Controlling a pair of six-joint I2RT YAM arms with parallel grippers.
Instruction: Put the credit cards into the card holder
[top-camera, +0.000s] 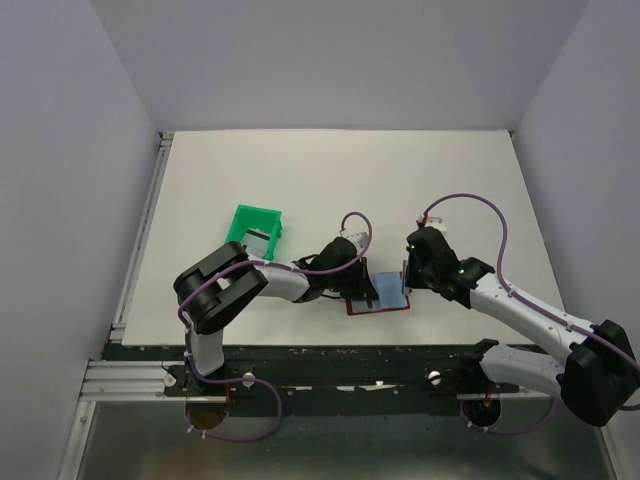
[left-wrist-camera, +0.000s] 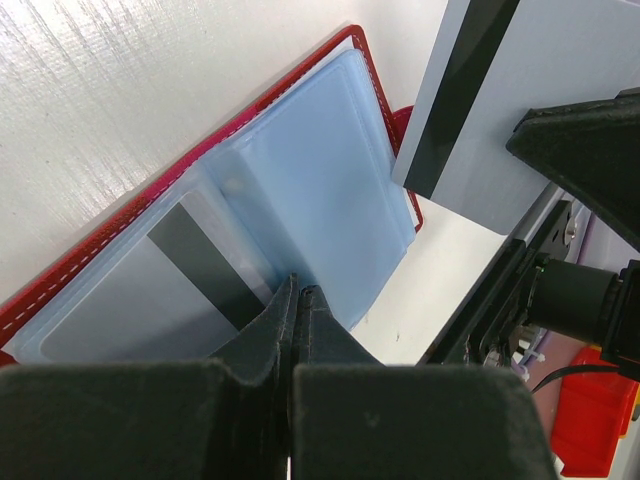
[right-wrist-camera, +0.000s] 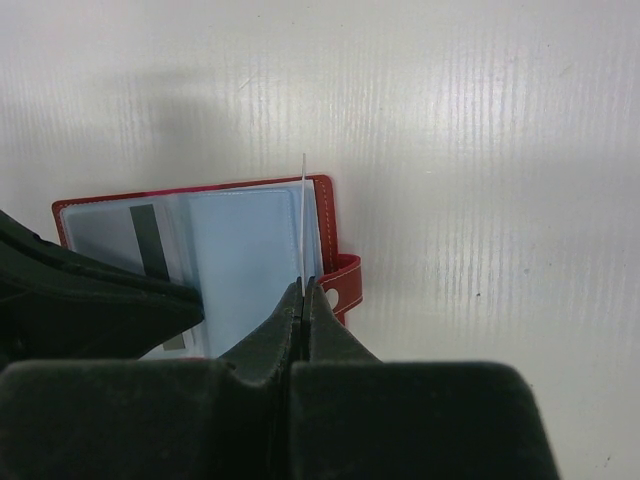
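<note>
The red-edged card holder (top-camera: 378, 311) lies open on the table, a striped grey card (left-wrist-camera: 205, 265) under clear film in one half and an empty-looking bluish sleeve (left-wrist-camera: 320, 170) in the other. My left gripper is shut at the sleeve's edge near the middle; whether film is caught between its tips is unclear. Another grey credit card (left-wrist-camera: 470, 110) with a black stripe is pinched in my right gripper. From the right wrist view this card appears edge-on, upright above the sleeve's outer side, near the strap (right-wrist-camera: 345, 283).
A green box (top-camera: 258, 222) with cards (top-camera: 255, 243) stands on the table at left. The left finger (right-wrist-camera: 100, 300) is close beside the right gripper over the holder. Behind and right of the holder the table (top-camera: 340, 165) is clear.
</note>
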